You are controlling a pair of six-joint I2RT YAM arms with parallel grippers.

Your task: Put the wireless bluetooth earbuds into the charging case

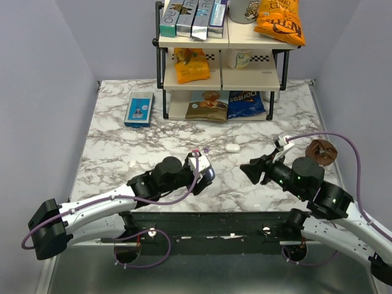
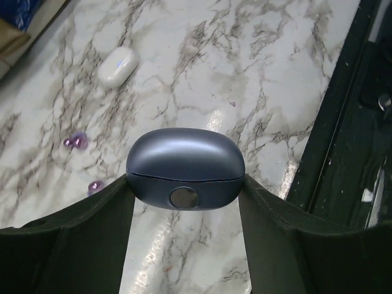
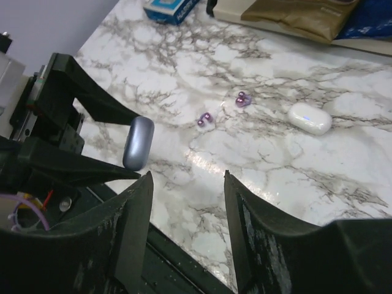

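The dark blue-grey charging case (image 2: 185,160), lid closed, is clamped between the fingertips of my left gripper (image 1: 203,174) and held above the table. In the right wrist view the same case (image 3: 139,143) shows edge-on in those fingers. My right gripper is part open with nothing between its fingers, to the right of the case and apart from it. Two small purple earbuds lie on the marble: one earbud (image 3: 243,99) farther back, the other earbud (image 3: 205,119) nearer the left gripper.
A white rounded case (image 3: 310,118) lies on the table right of the earbuds. A blue box (image 1: 139,109) stands at the back left, beside a shelf (image 1: 257,78) with snack bags. A brown pouch (image 1: 321,152) sits at the right. The table's front middle is clear.
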